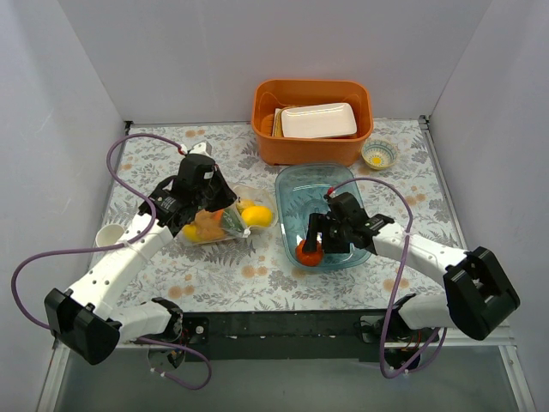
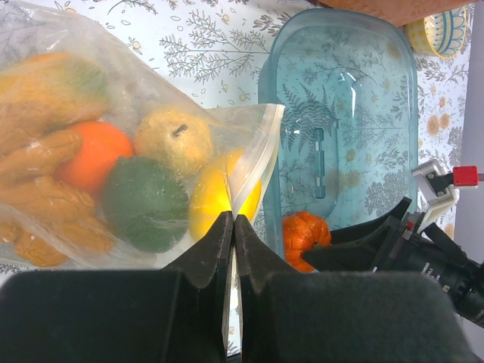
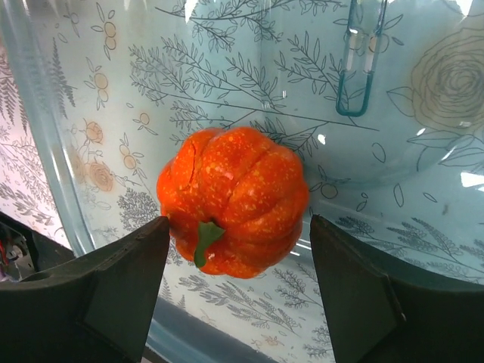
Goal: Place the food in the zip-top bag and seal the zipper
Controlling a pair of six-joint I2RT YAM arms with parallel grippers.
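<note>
The clear zip top bag (image 1: pixel 264 196) lies left of the blue bin and holds several food pieces, among them a yellow fruit (image 2: pixel 210 198), a green one (image 2: pixel 146 204) and an orange one (image 2: pixel 96 156). At the bag's mouth, my left gripper is shut with the film edge pinched at its fingertips. A small orange pumpkin (image 3: pixel 236 198) with a green stem rests on the floor of the blue bin (image 1: pixel 296 197), near its front left corner. My right gripper is open and low over the bin, one finger on either side of the pumpkin.
An orange tub (image 1: pixel 266 146) with a white tray (image 1: pixel 319 121) in it stands at the back. A patterned bowl (image 1: pixel 379 154) sits at the back right, and a white cup (image 1: pixel 110 236) at the far left. Bare tabletop lies in front of the bag.
</note>
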